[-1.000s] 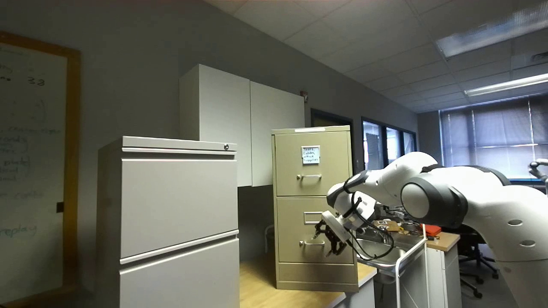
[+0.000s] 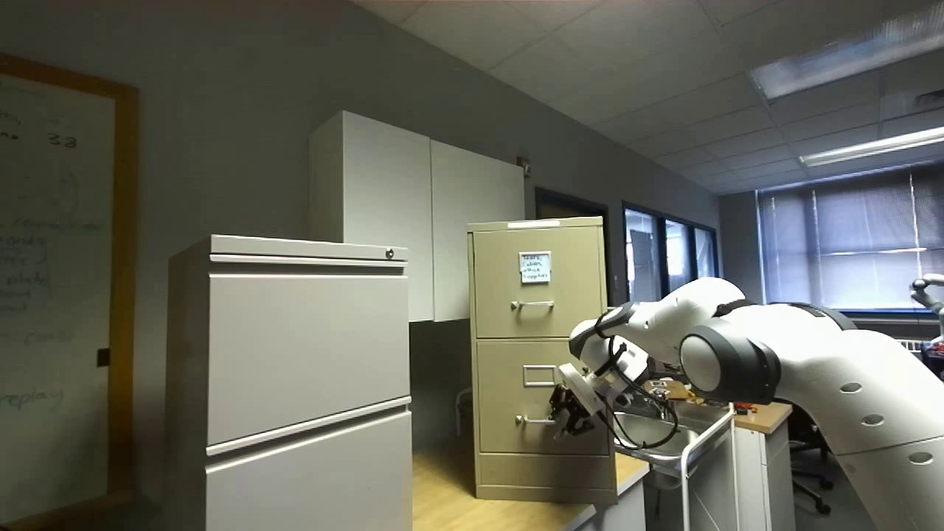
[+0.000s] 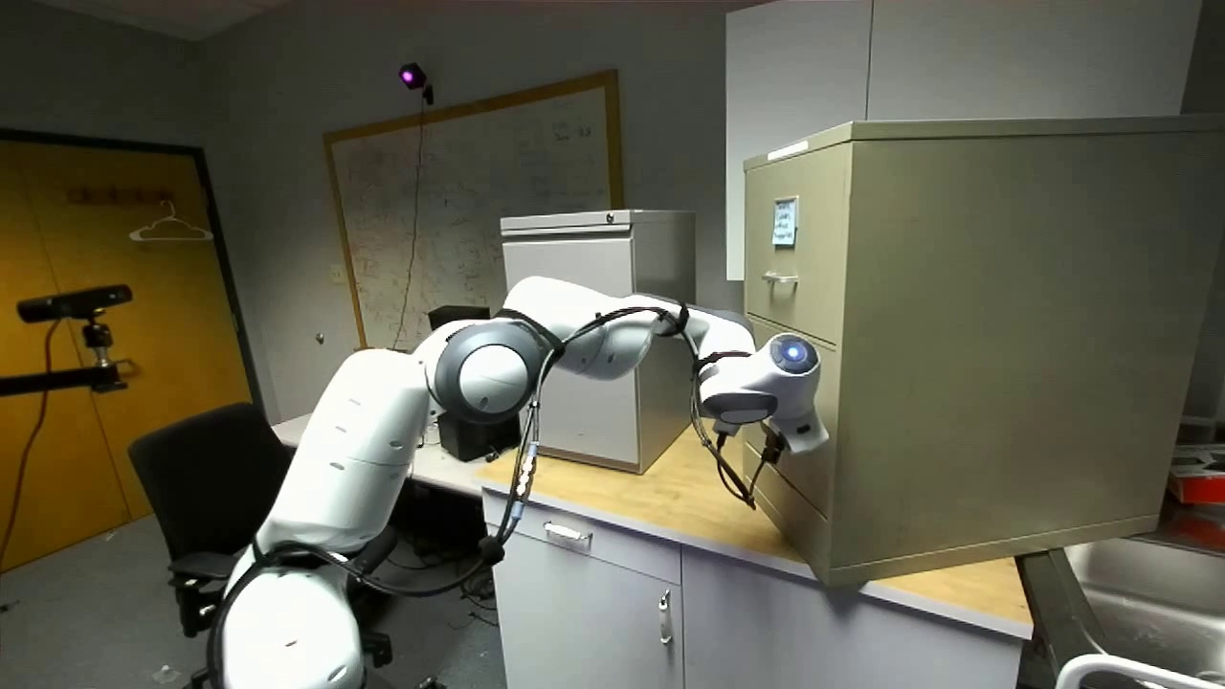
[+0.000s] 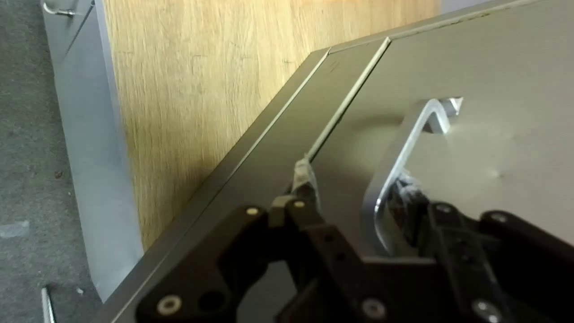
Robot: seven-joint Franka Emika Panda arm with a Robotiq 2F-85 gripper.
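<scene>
The tan two-drawer filing cabinet (image 2: pixel 541 265) stands on the wooden counter, both drawer fronts looking closed. At its lower drawer, my gripper is part open, with its fingers on either side of the silver handle (image 4: pixel 401 153). One finger's pale tip (image 4: pixel 304 175) stands apart from the handle, on the counter side. The other fingertip (image 4: pixel 407 185) is behind the bar, very close to it or touching; I cannot tell which. From exterior view 1, the gripper (image 2: pixel 563 414) shows at the right end of the lower handle (image 2: pixel 533 420). The wrist hides the fingers in exterior view 2.
A light grey cabinet (image 3: pixel 666 344) stands farther along the counter (image 3: pixel 643 494). Beside the tan cabinet is a metal sink (image 2: pixel 659 434) with a white rail (image 2: pixel 699 442). Cables (image 3: pixel 735 488) hang from my wrist.
My gripper's fingers have drawn closer together at the lower handle. The arm has shifted slightly, its elbow a little lower and to the left in exterior view 1. The drawers look unmoved.
</scene>
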